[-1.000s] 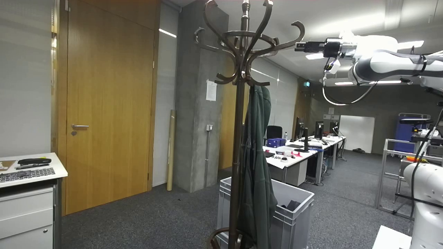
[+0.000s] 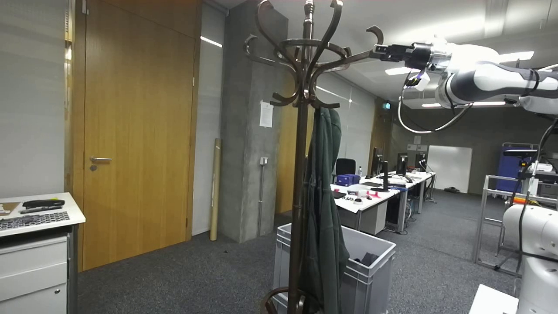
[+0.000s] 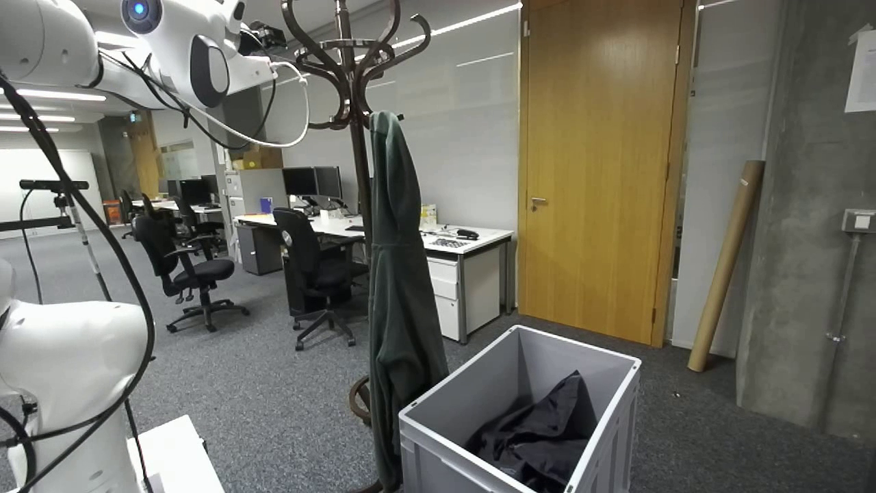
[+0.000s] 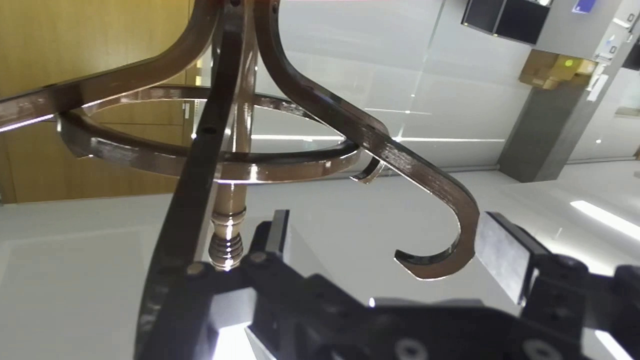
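Note:
A dark brown coat stand point(image 2: 301, 157) with curved hooks stands in front of the arm. My gripper point(image 2: 380, 51) is at the stand's right-hand upper hook point(image 2: 374, 34). In the wrist view, my gripper is open, its two fingers point(image 4: 502, 255) wide apart. One curved hook point(image 4: 441, 186) shows between them, its outer bend close to the right finger; whether they touch, I cannot tell. A dark green jacket point(image 3: 400, 271) hangs from a lower hook of the stand, well below the gripper. In exterior view 2 the fingertips are hard to make out.
A grey crate point(image 3: 513, 330) stands on the floor beside the coat stand, with dark cloth point(image 3: 542, 427) inside. Upper hooks and a wooden ring point(image 4: 270, 167) surround the pole near the hand. A loose white cable point(image 3: 246, 135) hangs below the wrist.
The hand has turned about its own axis and risen slightly. Its fingertips now overlap the right-hand hook in exterior view 1. The cable under the wrist has swung left; the jacket is unchanged.

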